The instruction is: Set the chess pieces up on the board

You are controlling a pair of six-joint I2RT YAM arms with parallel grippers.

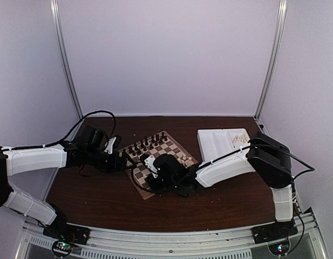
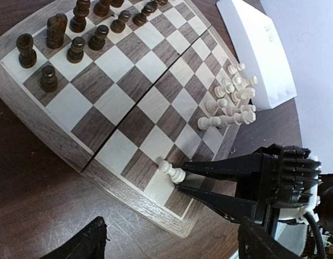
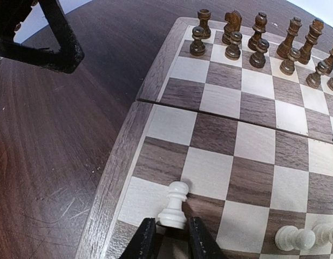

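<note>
The white pawn (image 3: pixel 175 206) leans over on the board (image 2: pixel 74 161), its base toward my right gripper and its head pointing away. In the right wrist view, that gripper's fingertips stand apart, one to each side of the pawn's base; I see no firm grip. From the left wrist view, the same pawn (image 2: pixel 171 171) sits at the right gripper's tips, near the board's corner. My left gripper is wide open at the bottom of its own view, with only tabletop between its fingers. Brown pieces (image 2: pixel 56 31) stand upright along the far side.
Several white pieces (image 2: pixel 246 94) cluster at the board's right edge, close past the right gripper. A white tray (image 1: pixel 216 141) with more pale pieces stands at the back right. The front of the table is clear.
</note>
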